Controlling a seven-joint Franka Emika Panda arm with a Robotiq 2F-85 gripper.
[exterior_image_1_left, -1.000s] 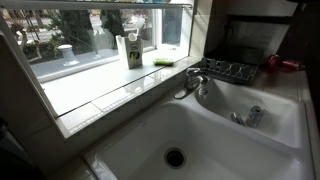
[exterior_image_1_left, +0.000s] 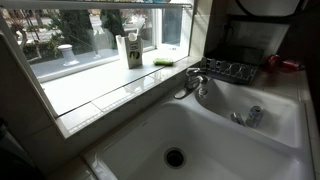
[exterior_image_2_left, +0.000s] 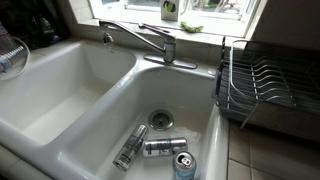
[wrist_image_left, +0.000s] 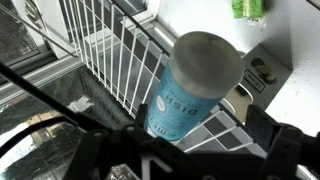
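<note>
In the wrist view, a blue-labelled can-shaped container (wrist_image_left: 185, 90) with a pale grey round end stands against a white wire rack (wrist_image_left: 98, 45). My gripper is open, its dark fingers (wrist_image_left: 278, 148) at the lower edge of that view, one to each side of the container. The container's lower part shows between them, though whether either finger touches it cannot be told. Neither exterior view shows the gripper clearly.
On the windowsill are a carton (exterior_image_1_left: 130, 50) and a green sponge (exterior_image_1_left: 163, 61). Several cans, one a blue can (exterior_image_2_left: 185, 165), are in one basin; the other basin (exterior_image_1_left: 215, 155) is empty. A dish rack (exterior_image_2_left: 265, 80) and the faucet (exterior_image_2_left: 168, 45) stand beside the sink.
</note>
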